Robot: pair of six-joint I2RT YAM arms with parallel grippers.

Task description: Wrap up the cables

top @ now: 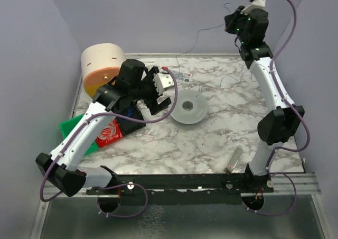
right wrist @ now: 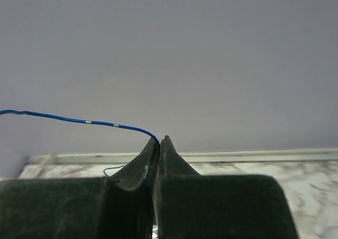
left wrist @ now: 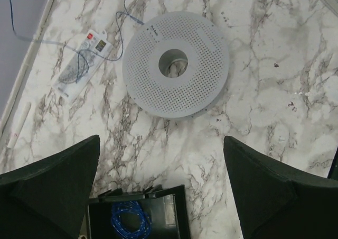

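My right gripper (top: 227,25) is raised high at the back right and shut on a thin blue cable (right wrist: 63,118), which runs off leftward from its fingertips in the right wrist view. From there the cable (top: 198,35) drops in a loose curve toward the tabletop. A round grey perforated spool (left wrist: 142,85) lies flat on the marble table, with a strand of cable touching its back edge. Left of the spool, above the table, my left gripper is open, nothing between its fingers.
A black bin (left wrist: 182,212) with a blue coil, a red bin (top: 109,136) with white cable and a green bin (top: 68,123) stand at left. Behind them is a white roll (top: 100,56). A labelled packet (left wrist: 84,64) lies near the spool. Front middle table is clear.
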